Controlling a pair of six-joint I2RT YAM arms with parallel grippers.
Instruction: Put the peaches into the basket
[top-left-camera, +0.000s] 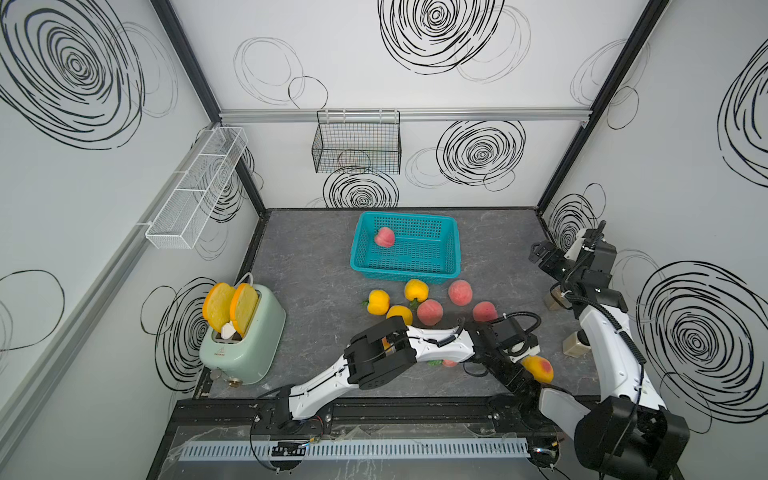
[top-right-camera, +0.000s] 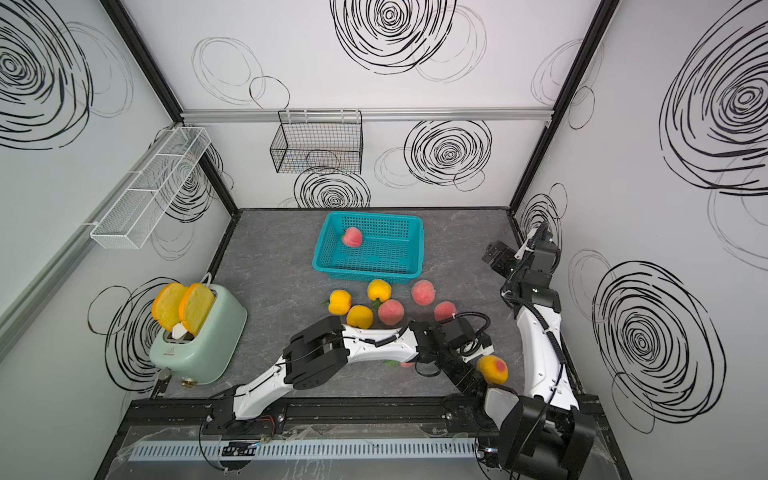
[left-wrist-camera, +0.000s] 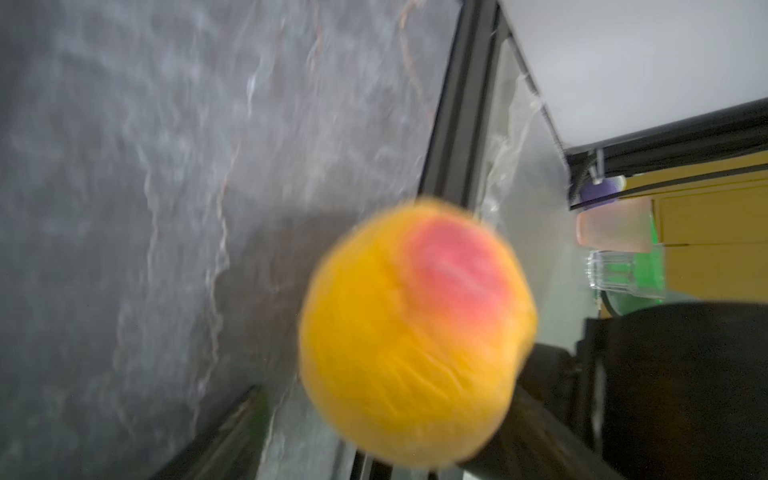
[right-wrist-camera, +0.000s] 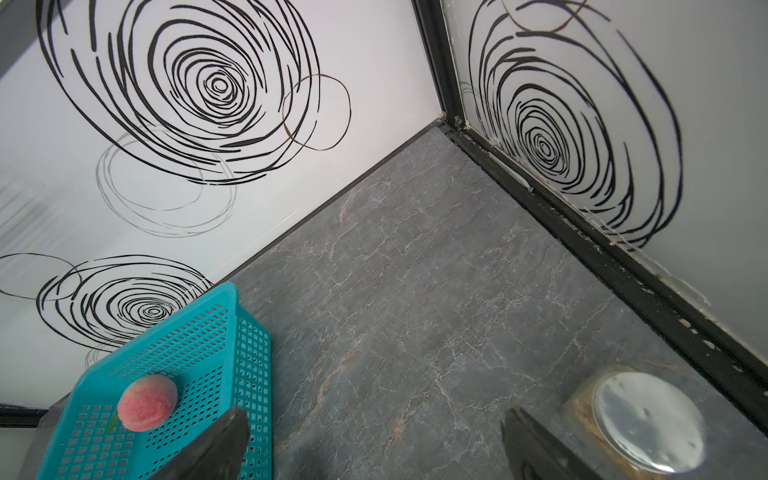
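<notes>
One pink peach lies in the left part of the teal basket. Other pink peaches rest on the table in front of it. Another peach is mostly hidden by my left arm. At the front right is a yellow-and-red peach. My left gripper is at this peach, its fingers apart, with a gap showing on the left side. My right gripper stands open and empty at the table's right side, above bare surface.
Several yellow peppers sit among the peaches. A green toaster with bread slices stands at left. At the right edge is a lidded jar, close to my right arm. The table's back right is bare.
</notes>
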